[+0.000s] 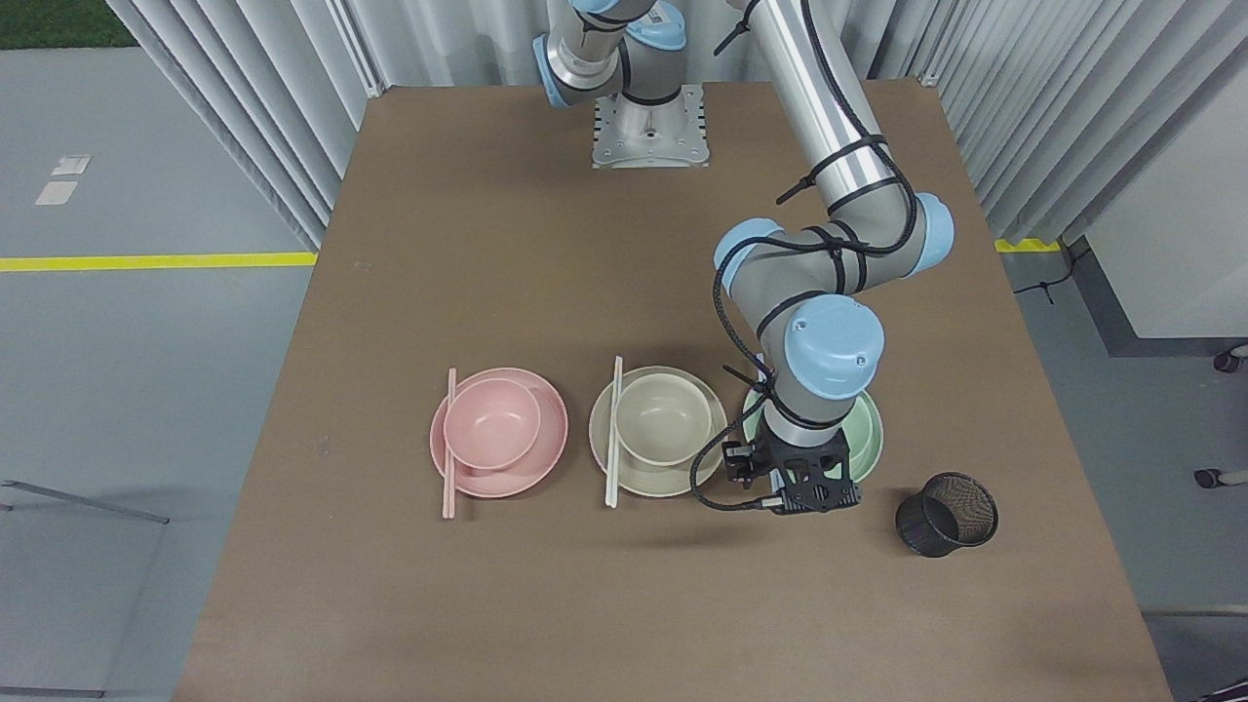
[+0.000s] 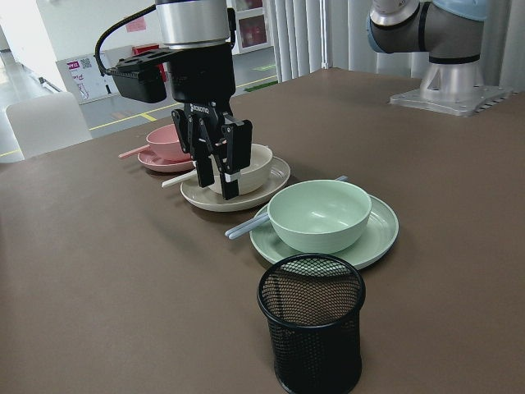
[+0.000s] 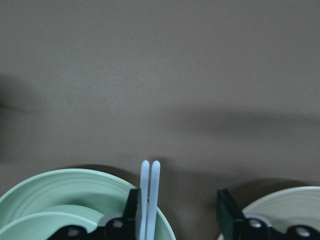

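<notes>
My gripper (image 2: 221, 168) is open and hangs over the table between the green place setting and the cream one. In the wrist view, pale blue chopsticks (image 3: 153, 195) on the green plate (image 3: 85, 185) lie between its two fingers, nearer the left one. The green bowl (image 2: 318, 215) sits on that plate, mostly hidden by the arm in the front view. Cream chopsticks (image 1: 611, 433) lie on the cream plate (image 1: 667, 480) beside the cream bowl (image 1: 662, 416). Pink chopsticks (image 1: 449, 445) lie on the pink plate (image 1: 515, 474) by the pink bowl (image 1: 491, 421).
A black mesh pen holder (image 1: 945, 515) stands at the front right, near the green setting. My arm (image 1: 649, 129) is mounted at the back of the table (image 1: 491, 257). The table's left part and front are otherwise clear.
</notes>
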